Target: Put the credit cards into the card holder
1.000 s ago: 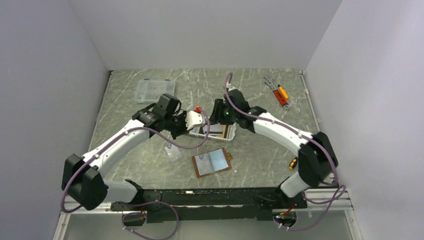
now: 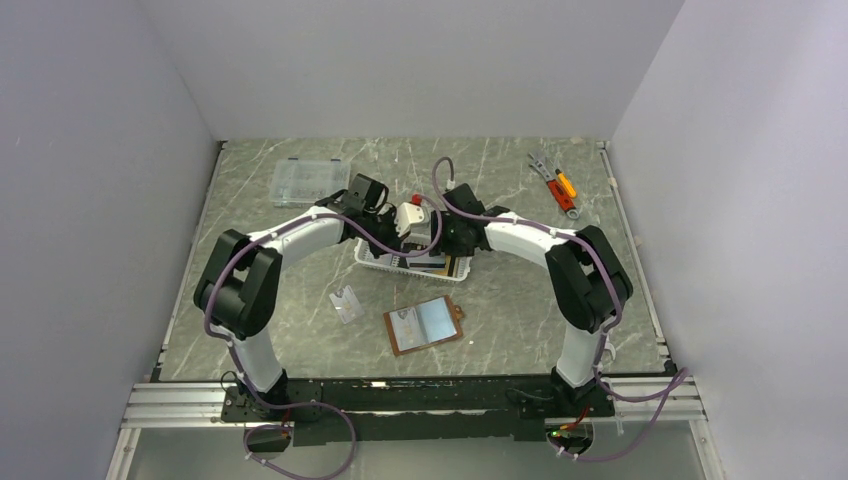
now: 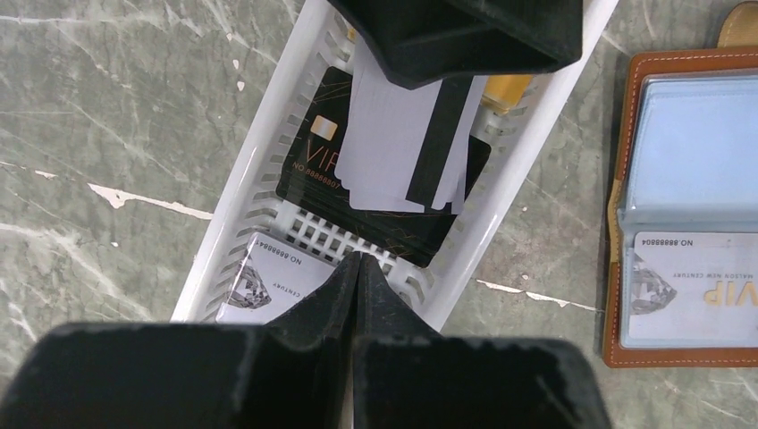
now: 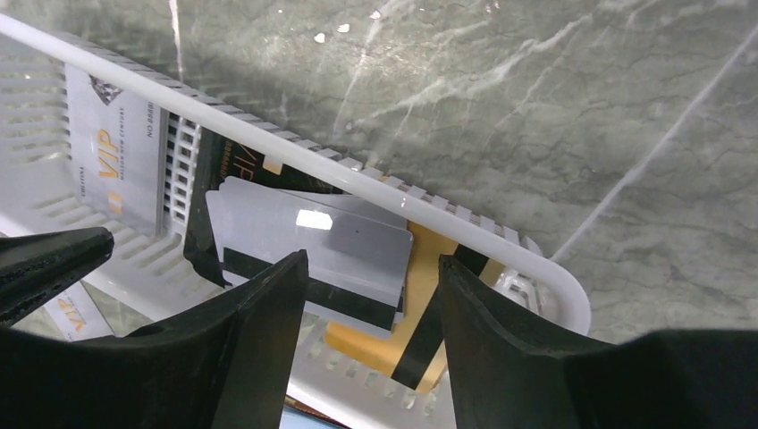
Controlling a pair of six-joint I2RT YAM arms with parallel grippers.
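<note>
A white basket [image 3: 234,201] holds several cards: white striped cards [image 4: 304,241] on a black VIP card [image 3: 304,170], a yellow card [image 4: 366,344] and a silver VIP card [image 3: 268,281]. My left gripper is shut over the basket's silver-card end, nothing visible between its fingers. My right gripper is open above the white and yellow cards. The card holder [image 2: 440,320], a brown wallet, lies open in front of the basket, with a VIP card [image 3: 688,286] in one sleeve.
A clear box [image 2: 310,180] sits back left, pliers [image 2: 550,190] back right. A small white item [image 2: 347,305] lies front left of the basket. Table space is free at both sides.
</note>
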